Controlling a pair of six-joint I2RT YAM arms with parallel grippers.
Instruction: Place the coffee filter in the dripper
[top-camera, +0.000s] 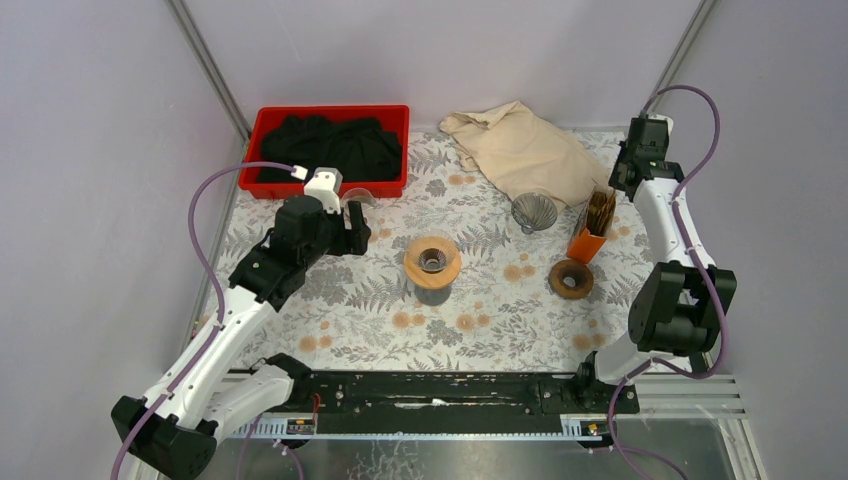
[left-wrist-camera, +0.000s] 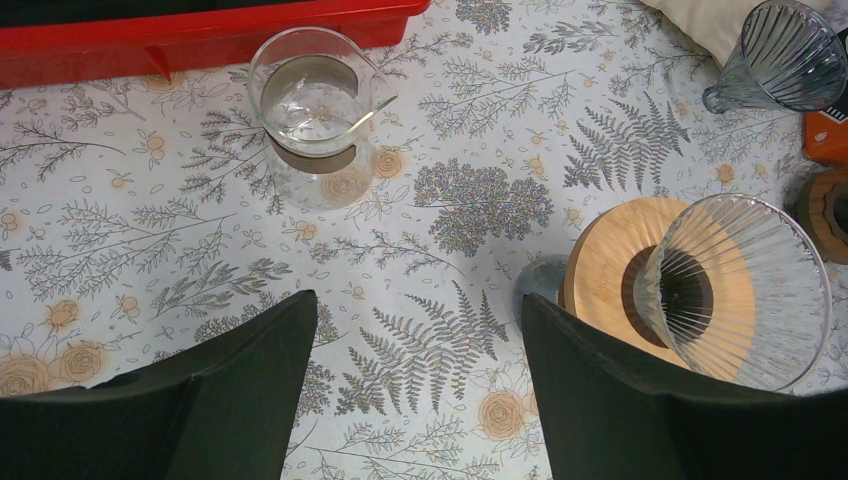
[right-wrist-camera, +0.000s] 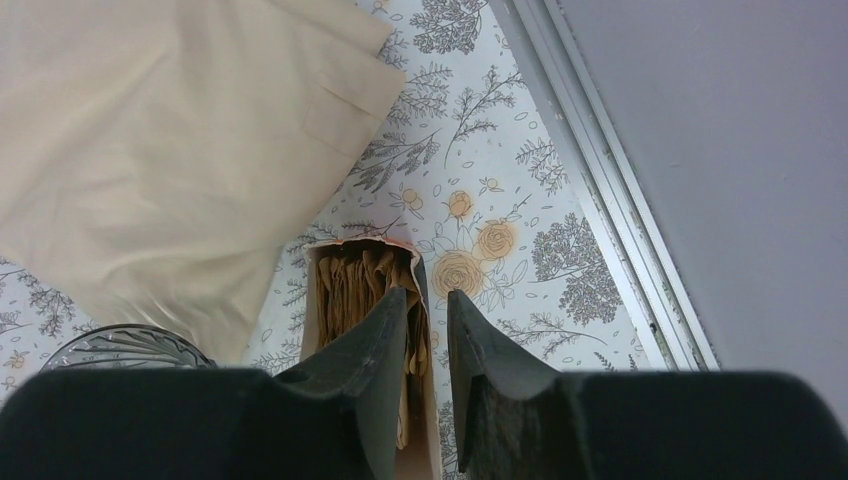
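Brown paper coffee filters (right-wrist-camera: 350, 290) stand packed upright in an open orange box (top-camera: 586, 246) at the table's right. My right gripper is at the box's far end, its fingertips parted by a narrow gap. In the right wrist view the fingers overlap the box's right wall; their exact height cannot be judged. No filter shows clearly gripped. A clear ribbed glass dripper (left-wrist-camera: 745, 290) sits in a wooden collar (left-wrist-camera: 625, 235) at mid-table and looks empty. Left of it, my left gripper stands open over bare tablecloth, holding nothing.
A second ribbed glass dripper (top-camera: 534, 212) lies by the beige cloth (top-camera: 525, 150). Nearer the front is a brown wooden ring (top-camera: 571, 279). A glass cup (left-wrist-camera: 315, 120) stands before the red bin (top-camera: 257, 150). The front middle of the table is free.
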